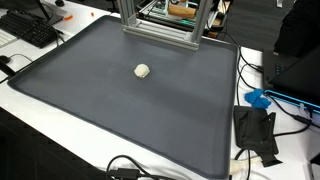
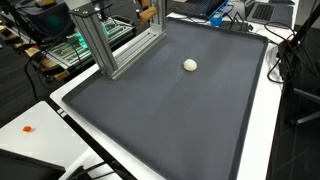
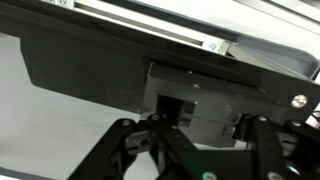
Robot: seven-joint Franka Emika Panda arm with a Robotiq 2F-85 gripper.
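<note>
A small round cream-coloured object [image 1: 142,71] lies alone on the dark grey mat [image 1: 150,110], toward its back in exterior view 1. Exterior view 2 shows the same round object [image 2: 190,65] with bare mat all around it. Neither exterior view has my gripper in it. In the wrist view, the dark linkage of my gripper fills the bottom, with a dark grey block-like shape before it. Shadow hides how far apart the fingers stand and whether anything is between them. The cream object is out of the wrist view.
A light metal frame [image 1: 165,35] stands at the mat's back edge. A keyboard [image 1: 28,29] is at the far left; a black item [image 1: 255,132] and blue item [image 1: 257,98] lie right of the mat. A black panel [image 3: 90,75] with metal rails crosses the wrist view.
</note>
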